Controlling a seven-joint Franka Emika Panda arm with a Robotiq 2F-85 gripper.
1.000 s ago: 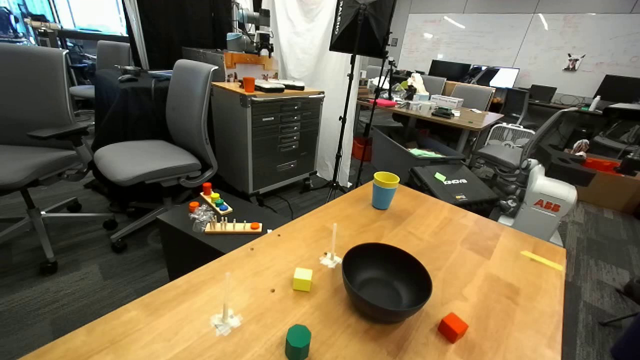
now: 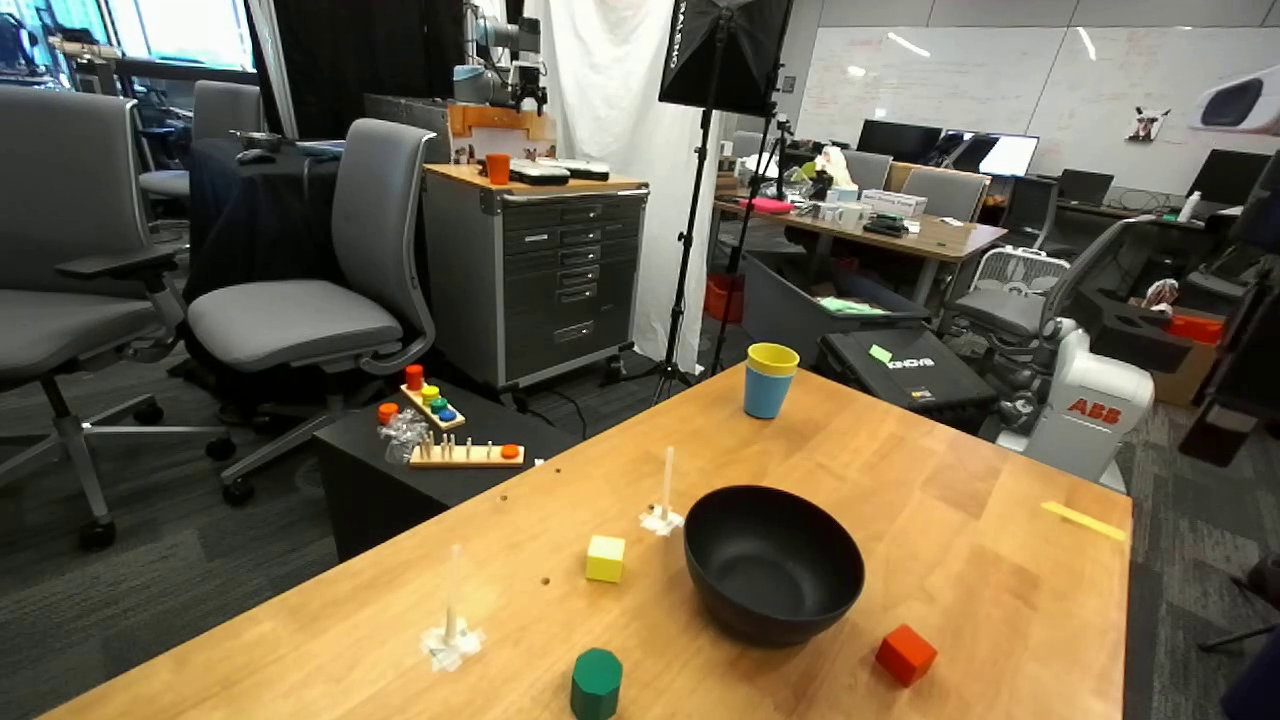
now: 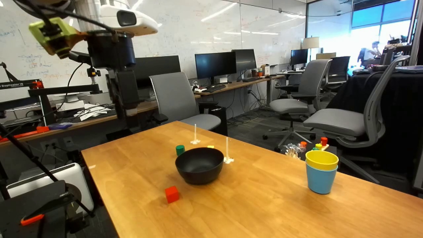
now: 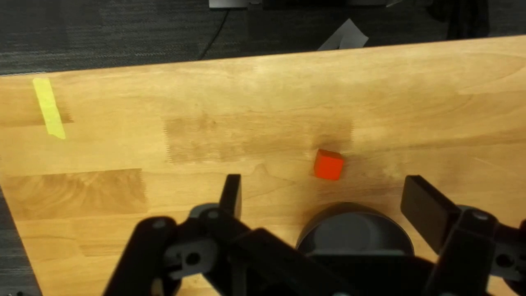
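Note:
In the wrist view my gripper is open, its two dark fingers wide apart and nothing between them but a view down to the table. Between and beyond the fingertips lies a red block point(image 4: 328, 165), on bare wood near the black bowl point(image 4: 352, 232). The bowl point(image 2: 774, 564) looks empty in exterior view 1. A yellow block point(image 2: 605, 559) and a green block point(image 2: 596, 683) rest on the table on the bowl's other side from the red block. In exterior view 2 the arm hangs high at upper left, well above the tabletop.
Two thin upright pegs, one near point(image 2: 667, 486) the bowl and one farther left, are taped to the wooden table point(image 2: 984, 576). Stacked yellow and blue cups point(image 2: 769, 382) stand at the far side. A yellow tape strip point(image 2: 1083, 521) marks the right edge. Around the red block is free room.
At the right edge of exterior view 1, dark and white parts of the arm have come into sight. The blocks, bowl and cups have not moved.

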